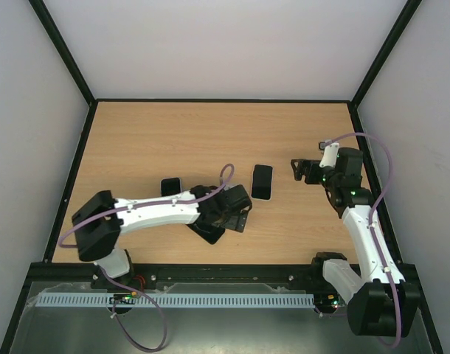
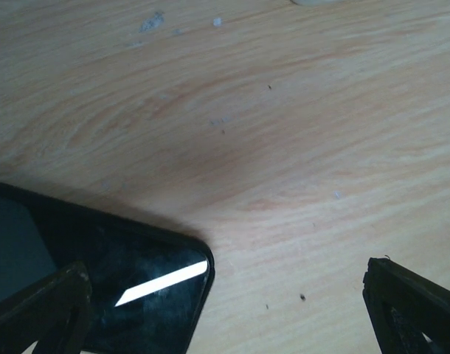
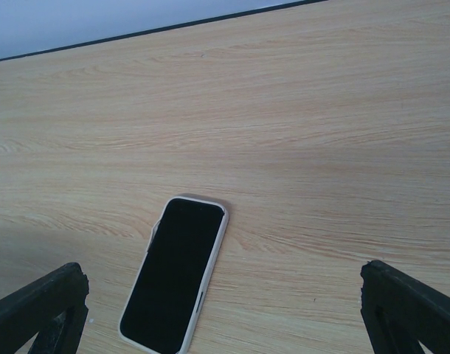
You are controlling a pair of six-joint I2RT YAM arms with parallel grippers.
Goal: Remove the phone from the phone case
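Observation:
On the wooden table are three phone-shaped things. One is a black phone in a pale case (image 3: 173,276), lying flat right of the table's middle. Nearer the front, a larger all-black phone (image 1: 207,234) is partly covered by the left arm. Another dark-faced phone (image 1: 170,186) shows only its far end beyond that arm. My left gripper (image 1: 240,221) is low at the right of the all-black phone, open and empty; that phone's corner (image 2: 158,295) fills the lower left of the left wrist view. Open and empty, my right gripper (image 1: 299,169) hangs right of the pale-cased phone.
The table (image 1: 158,140) is bare at the back and along the right. White walls stand round it, and a dark frame bar (image 1: 225,273) runs along its front edge.

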